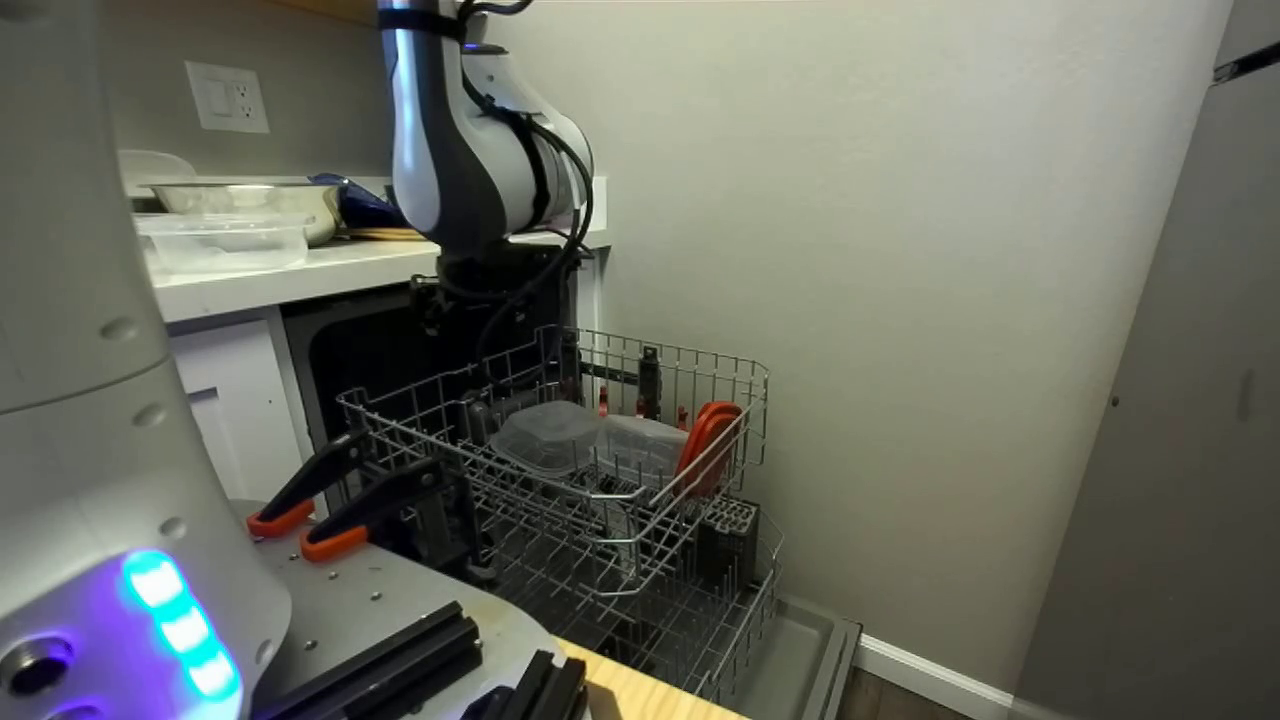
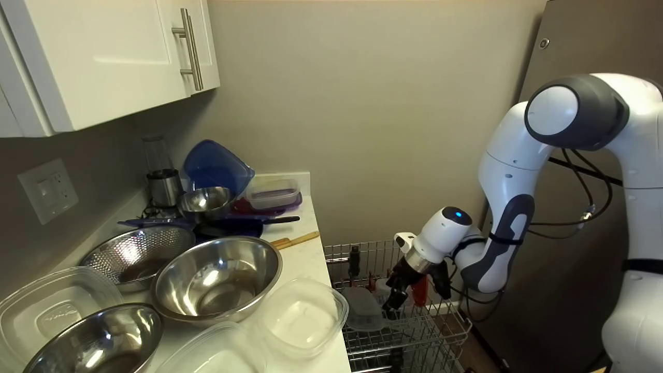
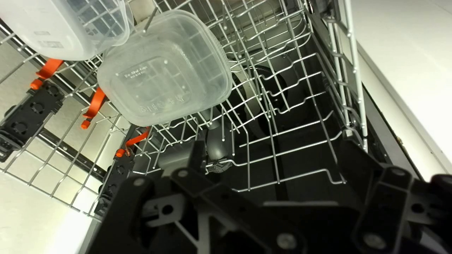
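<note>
Wide apart stand the fingers of my gripper in the wrist view, open, with only rack wires and the dark dishwasher interior showing between them. Beneath it lies the pulled-out upper rack [image 1: 546, 486]. A clear plastic container [image 3: 163, 70] rests upside down in the rack, ahead of the left finger and clear of it. Beside that one sits a second clear container [image 3: 72, 29], partly cut off by the frame edge. Red-orange items [image 1: 708, 444] stand at the rack's outer end. In exterior view 2 the gripper [image 2: 419, 298] hangs low over the rack.
The white counter [image 2: 292, 255] holds steel bowls [image 2: 217, 280], a colander [image 2: 140, 252], clear containers [image 2: 301, 314] and a blue lid [image 2: 217, 174]. Rack tines and side wires surround the gripper. A plain wall [image 1: 900, 300] stands beyond the rack.
</note>
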